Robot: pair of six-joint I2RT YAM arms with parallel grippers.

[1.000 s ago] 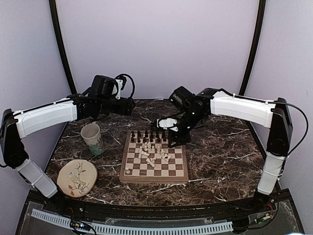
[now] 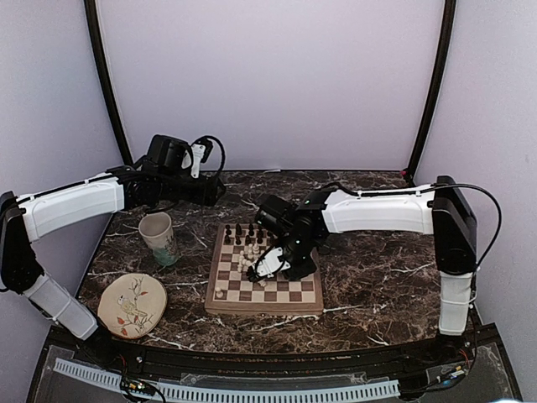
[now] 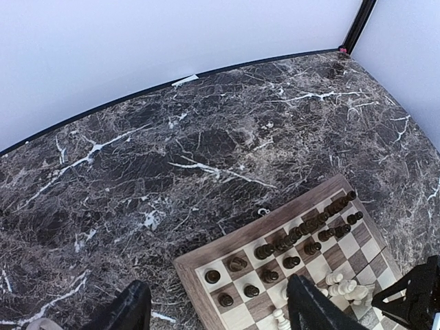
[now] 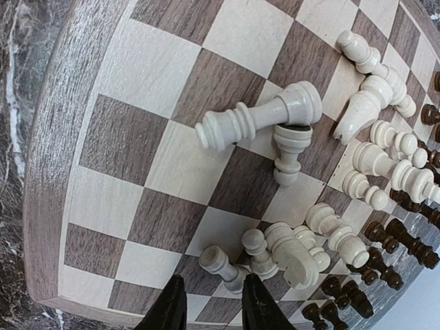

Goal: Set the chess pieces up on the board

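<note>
The wooden chessboard [image 2: 216,307] has dark pieces [image 2: 237,229] standing in two rows along its far side. White pieces [image 4: 258,117] lie toppled and jumbled over the middle squares; one white piece [image 2: 220,294] stands alone at the near left corner. My right gripper hovers low above the board, fingers apart, with a white pawn [image 4: 214,260] lying just ahead of its fingertips, partly covered by one finger. My left gripper is held behind the board's left part, well above the table, open and empty.
A pale cup [image 2: 159,239] stands left of the board, with a round plate [image 2: 113,306] bearing a bird picture nearer the front. The marble table [image 2: 377,285] is bare on the right. Both arms reach in from the sides.
My right gripper has come down and leftward from the board's far right side to over the jumbled white pieces. The left arm has shifted only slightly.
</note>
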